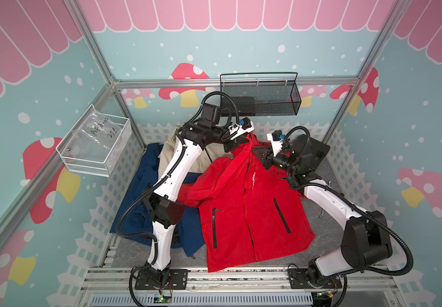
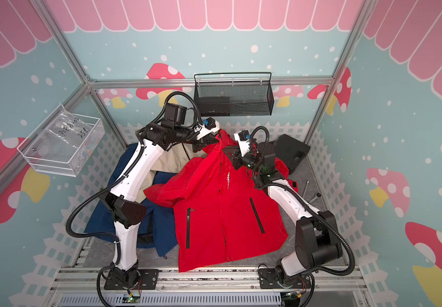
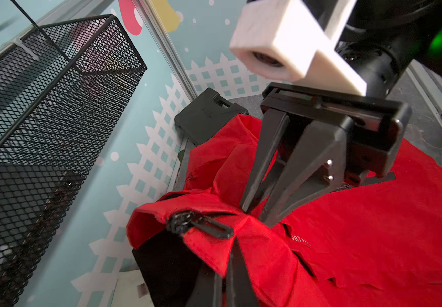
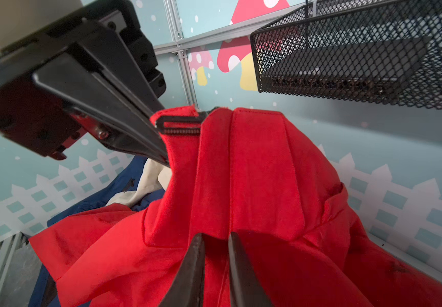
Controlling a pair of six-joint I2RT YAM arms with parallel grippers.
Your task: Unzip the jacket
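Note:
The red jacket (image 1: pixel 262 204) lies front up, its collar end lifted toward the back. In the left wrist view, my left gripper is shut on the red collar cloth near the top of the front. A black zipper pull hangs just above those fingers; it shows too as a black loop, the zipper pull (image 4: pixel 180 125), at the collar edge in the right wrist view. My right gripper is partly open at the jacket's front flap, red cloth behind and between its fingertips. Whether both its fingers touch the cloth is hard to tell.
Blue clothing (image 1: pixel 139 204) and a beige garment (image 1: pixel 192 153) lie left of the jacket. A black mesh basket (image 1: pixel 277 99) hangs on the back wall, a white wire basket (image 1: pixel 95 140) on the left. A black case (image 3: pixel 208 115) stands at the back right.

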